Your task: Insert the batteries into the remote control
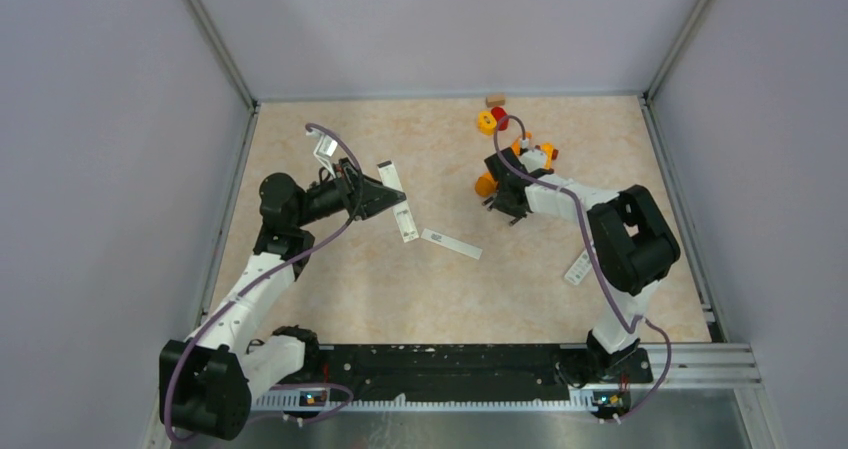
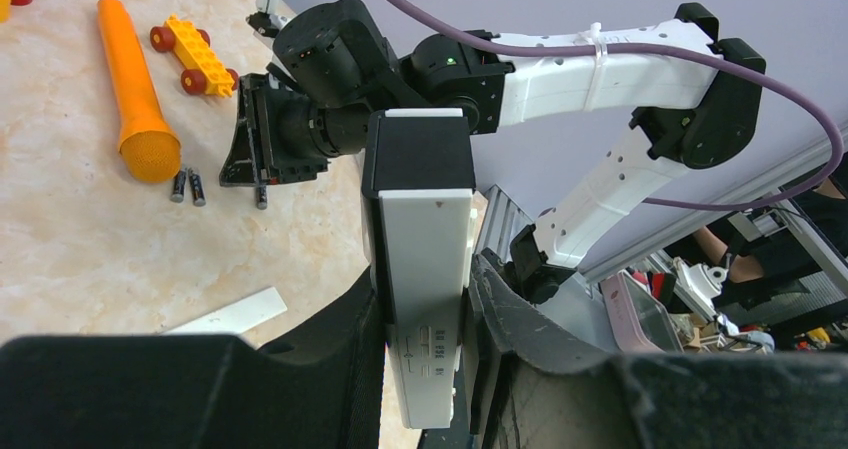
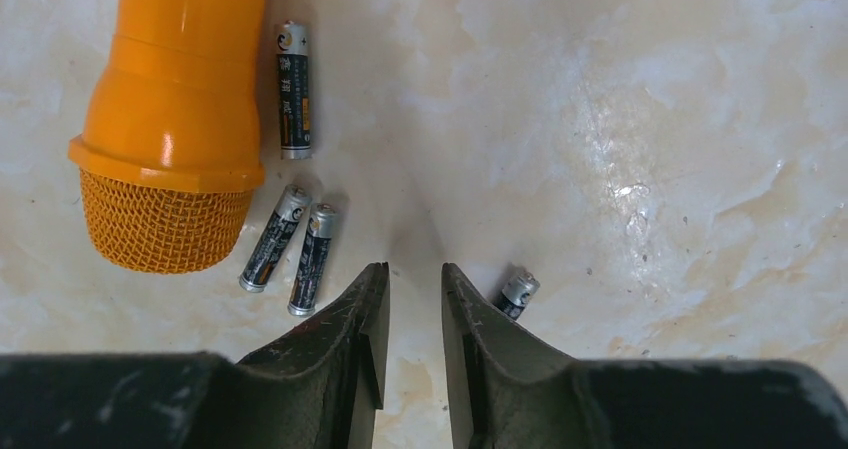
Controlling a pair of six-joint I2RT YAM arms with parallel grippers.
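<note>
My left gripper is shut on the white-and-black remote, held upright in the left wrist view and raised at the centre-left in the top view. In the right wrist view my right gripper hangs part open, nothing visible between its fingers, above the table beside several AAA batteries: one upright-lying along the orange microphone, a pair below it, and another at the right fingertip, partly hidden by that finger. A flat white strip, apparently the battery cover, lies on the table in the top view.
The orange microphone lies beside the batteries. A yellow toy car, yellow and red pieces and a wooden block are at the back. Another white remote lies at the right. The front middle of the table is clear.
</note>
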